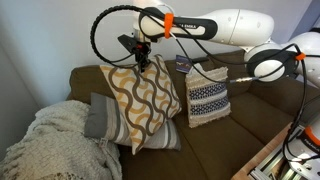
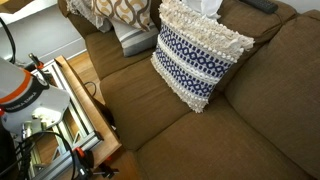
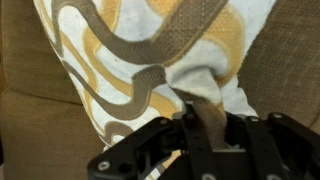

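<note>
A white pillow with an orange and grey wave pattern (image 1: 140, 100) hangs tilted over the left part of the couch. Its top corner is pinched in my gripper (image 1: 144, 62), and in the wrist view the cloth (image 3: 140, 50) bunches up between the dark fingers. Behind it lies a grey striped pillow (image 1: 102, 118), partly covered. Further right, a blue and white woven pillow with fringes (image 1: 207, 95) leans on the backrest, apart from the gripper. Exterior view 2 shows only the lower part of the wave-patterned pillow (image 2: 130, 10).
A cream knitted blanket (image 1: 62, 148) covers the couch's left end. The brown seat (image 2: 190, 140) in front of the woven pillow is clear. A dark remote-like object (image 2: 260, 5) rests on the backrest. A wooden table edge (image 2: 85, 100) borders the front.
</note>
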